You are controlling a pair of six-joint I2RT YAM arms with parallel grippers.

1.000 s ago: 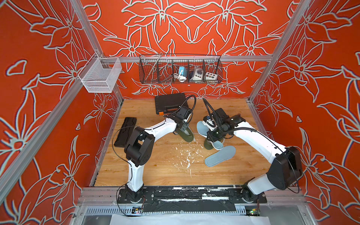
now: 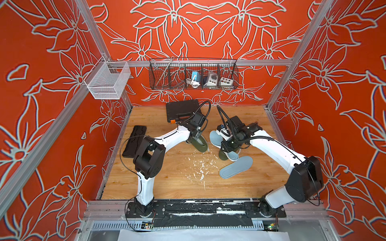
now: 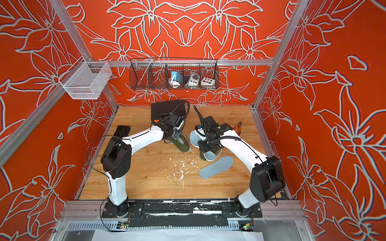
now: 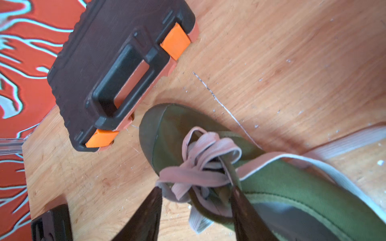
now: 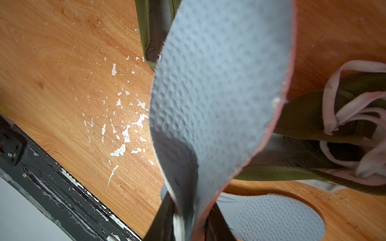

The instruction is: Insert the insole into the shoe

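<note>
My left gripper is over the laces of the left green shoe, fingers apart around part of the lace loops and collar; whether they grip is unclear. My right gripper pinches a light blue insole, which hangs twisted over the right green shoe. A second insole lies flat on the table in front of that shoe.
A black case with orange latches lies at the back; a dark flat object lies at left. A wire basket hangs on the back wall. The front middle table is clear apart from white scuffs.
Both arms have shifted only slightly; the insole in my right gripper sits very slightly further left.
</note>
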